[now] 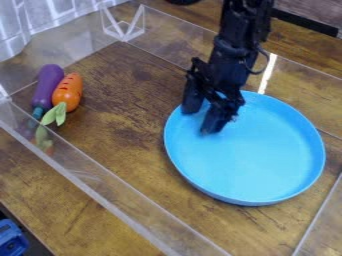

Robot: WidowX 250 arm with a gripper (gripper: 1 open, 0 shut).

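My black gripper (214, 105) reaches down from the top middle to the upper left rim of a large blue plate (245, 155). Its fingers are dark and partly blurred against the plate, so their state and whether anything is between them cannot be made out.
A purple eggplant (44, 87) and an orange carrot (67, 91) with green leaves lie at the left on the wooden table (100, 160). Clear walls edge the area. The table's middle left is bare. A small blue object (11, 238) sits at the bottom left corner.
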